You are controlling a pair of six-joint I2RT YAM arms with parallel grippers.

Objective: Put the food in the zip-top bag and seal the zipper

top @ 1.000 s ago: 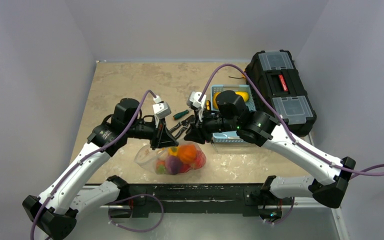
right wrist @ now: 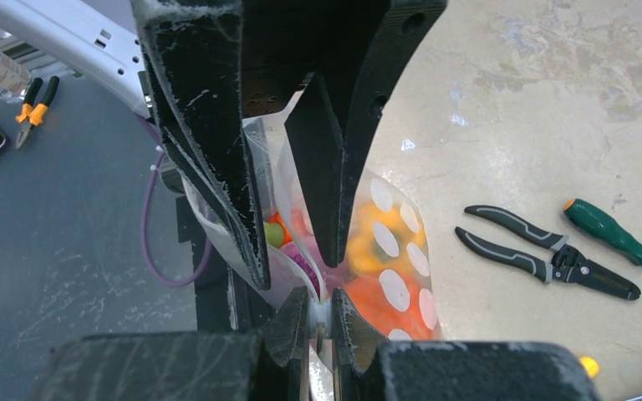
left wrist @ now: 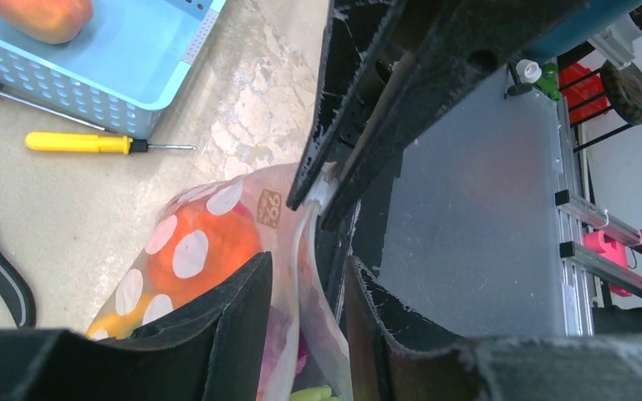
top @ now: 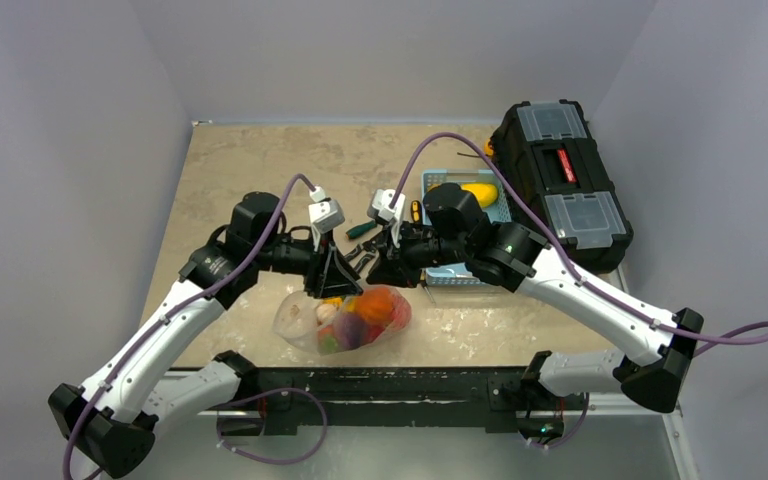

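Note:
The clear zip top bag (top: 358, 325), with white dots, holds several pieces of colourful food. The round orange food (top: 371, 306) and the purple food (top: 350, 330) show through its wall. My left gripper is open, its two fingers apart on either side of the bag's top edge. In the right wrist view, my right gripper is shut on the small white zip slider (right wrist: 320, 316) at one end of the zipper. Behind the slider, the two bag lips stand apart between the left gripper's fingers (right wrist: 322, 184).
Wire strippers (right wrist: 564, 261) and a green screwdriver (right wrist: 606, 230) lie beside the bag. A blue basket (left wrist: 104, 92) with food inside stands past the yellow screwdriver (left wrist: 79, 143). The black toolbox (top: 562, 175) sits at the back right. The table's left rear is clear.
My left gripper's fingers have spread, and it has shifted slightly right. The bag's upper edge and the food in it have shifted a little. My right gripper has edged left.

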